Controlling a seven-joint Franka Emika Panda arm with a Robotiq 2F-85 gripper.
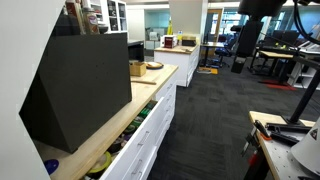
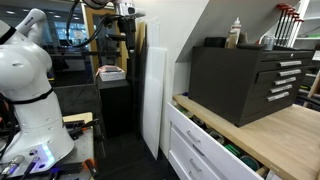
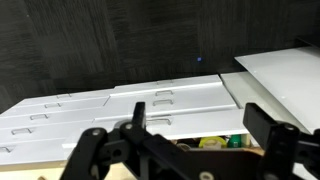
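My gripper is open, its two black fingers wide apart with nothing held between them in the wrist view. In exterior view 1 it hangs high at the right over the dark floor; exterior view 2 has it at the upper left, clear of the counter. One drawer (image 2: 215, 147) of the white cabinet stands pulled out below the wooden counter. Several small items (image 1: 116, 160), some green, lie inside it, too small to name. The wrist view shows part of that drawer's contents (image 3: 213, 142) between the fingers, and white drawer fronts and the dark floor beyond them.
A dark metal chest of drawers (image 2: 247, 80) stands on the wooden counter (image 2: 290, 132), with a bottle (image 2: 236, 33) on top. A small wooden box (image 1: 137, 69) sits farther along the counter. The carpeted floor (image 1: 205, 125) beside the cabinet is free.
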